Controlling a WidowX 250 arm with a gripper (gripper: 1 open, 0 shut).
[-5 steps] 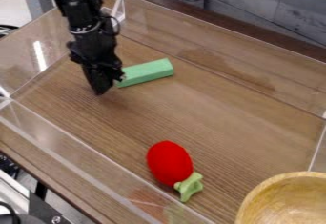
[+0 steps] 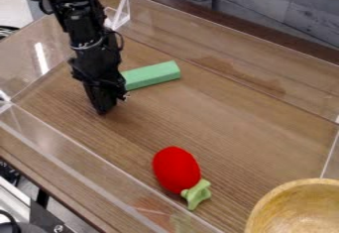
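The black gripper (image 2: 102, 103) is low over the wooden table at the upper left, its fingertips at or near the surface and shut, with nothing visible between them. Just right of it lies a green block (image 2: 151, 76), its left end close to the gripper and partly behind it. In the lower middle lies a red strawberry-like object (image 2: 176, 169) with green leaves toward the bottom right.
A yellow bowl (image 2: 294, 209) stands at the bottom right corner. The table (image 2: 239, 108) is otherwise clear across its middle and right. A raised wall (image 2: 265, 19) runs along the back right.
The gripper has moved a little down and left in the view, toward the front of the table. The green block and red object look unmoved.
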